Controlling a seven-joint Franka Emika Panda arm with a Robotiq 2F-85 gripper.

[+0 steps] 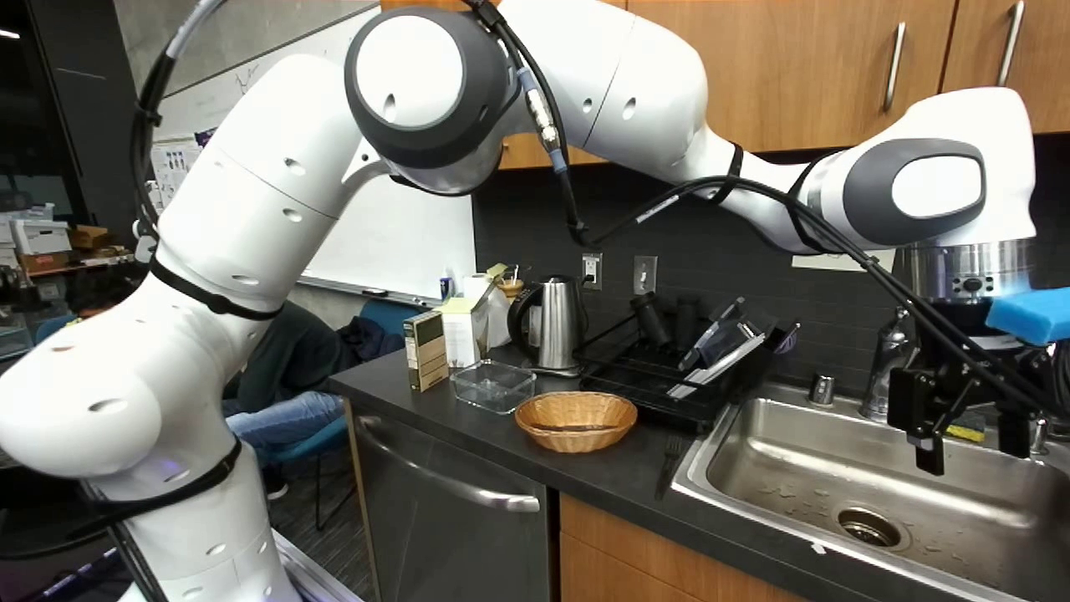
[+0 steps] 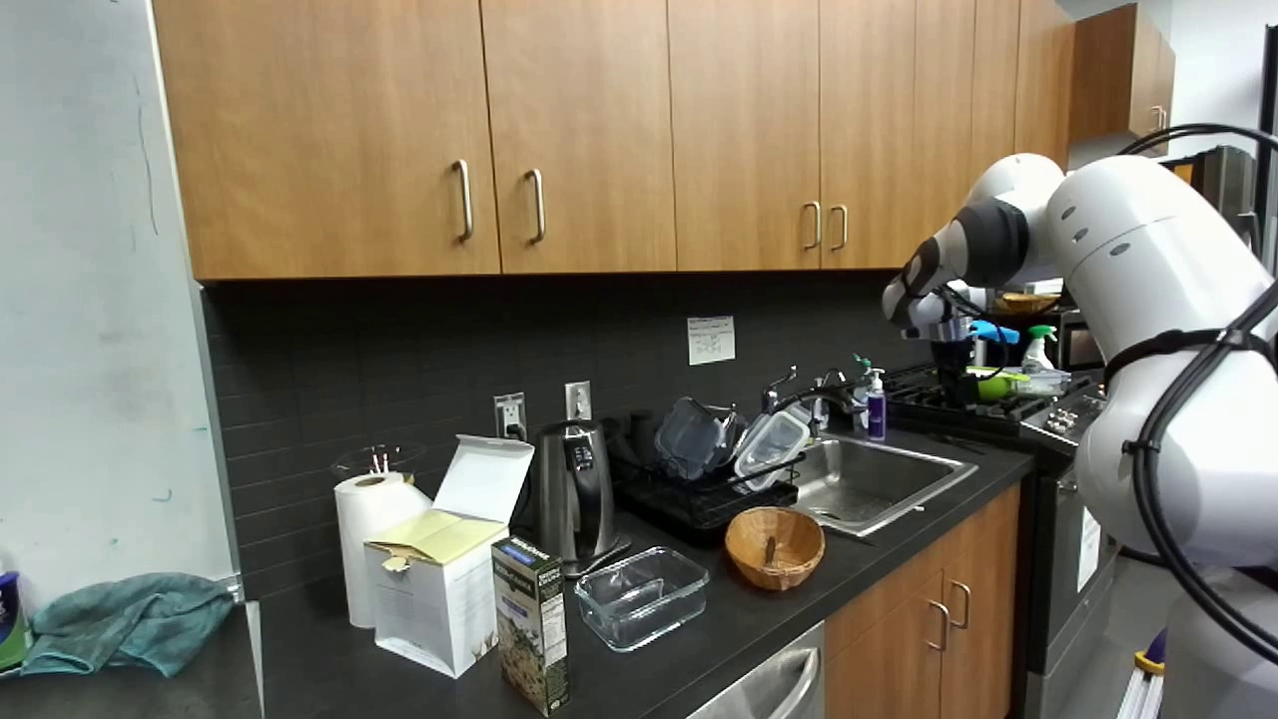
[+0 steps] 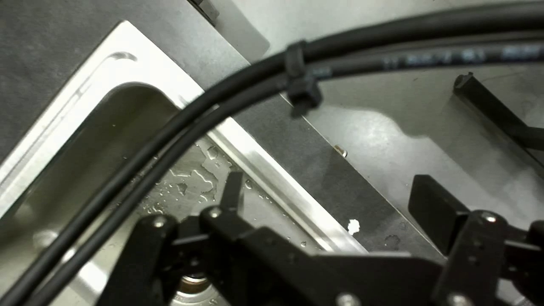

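My gripper stands open in the wrist view, its two black fingers wide apart and nothing between them. Below it lie the front rim of the steel sink and a strip of dark counter. In exterior view 1 the gripper hangs at the right, fingers down, over the sink. A wicker basket sits on the counter left of the sink. To its right lies a dark fork; in exterior view 2 a dark utensil appears against the basket.
Left of the basket stand a glass dish, a carton and a steel kettle. Behind the basket is a loaded black dish rack. A faucet rises behind the sink. Black cables cross the wrist view.
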